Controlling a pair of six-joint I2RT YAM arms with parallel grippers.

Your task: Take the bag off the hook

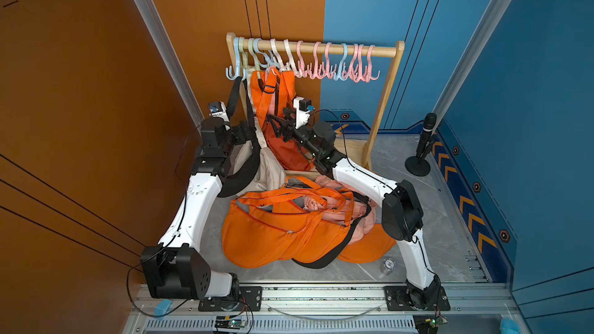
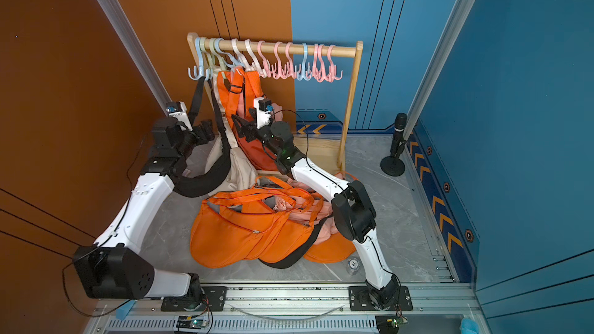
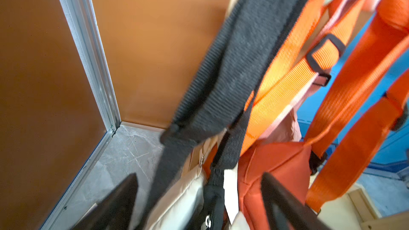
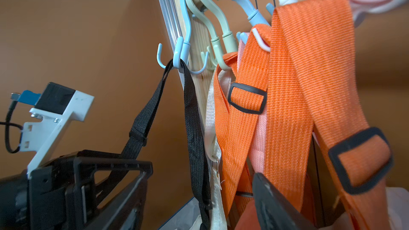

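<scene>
A black bag strap (image 4: pixel 193 136) hangs from the leftmost blue hook (image 4: pixel 185 51) on the rail, above cream fabric (image 1: pixel 269 170). My left gripper (image 1: pixel 240 133) is at that strap; in the left wrist view its fingers are open and blurred, with the strap crossing between and beyond them. My right gripper (image 2: pixel 244 123) stands before the orange bag (image 1: pixel 284 148) and its hanging straps (image 4: pixel 289 115). In the right wrist view its fingers are apart, with straps beyond them; whether any touch is unclear.
A wooden rack (image 1: pixel 383 105) holds several hooks. Orange bags (image 1: pixel 260 241) are piled on the front floor. A microphone (image 1: pixel 420 148) stands at right, a small can (image 1: pixel 388 266) at front right. The floor at right is mostly clear.
</scene>
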